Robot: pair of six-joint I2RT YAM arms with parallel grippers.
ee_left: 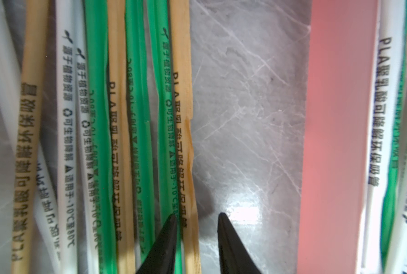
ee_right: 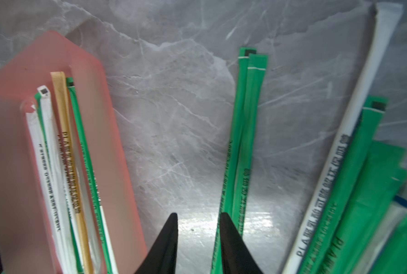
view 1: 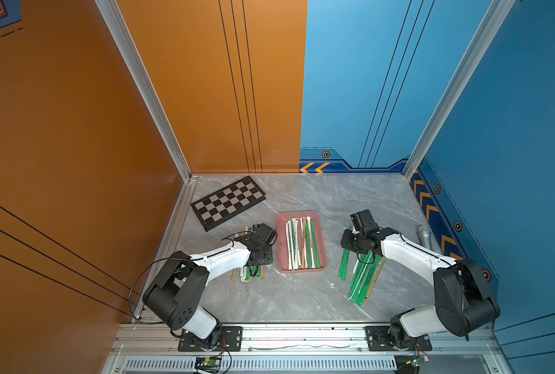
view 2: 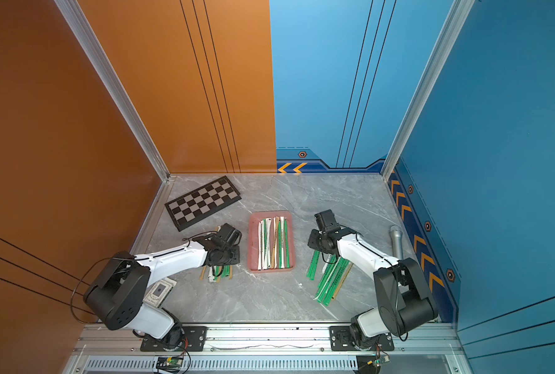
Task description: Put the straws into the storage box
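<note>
The pink storage box [view 1: 281, 247] sits mid-table with several white, green and brown straws in it. In the left wrist view my left gripper is open above a row of straws. A brown straw [ee_left: 182, 82] at the row's right edge runs below the gap between its fingers, beside a green straw [ee_left: 161, 59]. My right gripper is also open, right of the box. Two green straws [ee_right: 246, 114] lie side by side below it, passing under its right finger. Nothing shows held in either gripper.
A larger pile of green straws [view 1: 364, 280], with white and brown ones, lies farther right. Behind the left arm is a checkered board [view 1: 228, 202]. A grey cylindrical object [view 1: 424, 237] stands near the right wall. Bare table separates the box from both straw groups.
</note>
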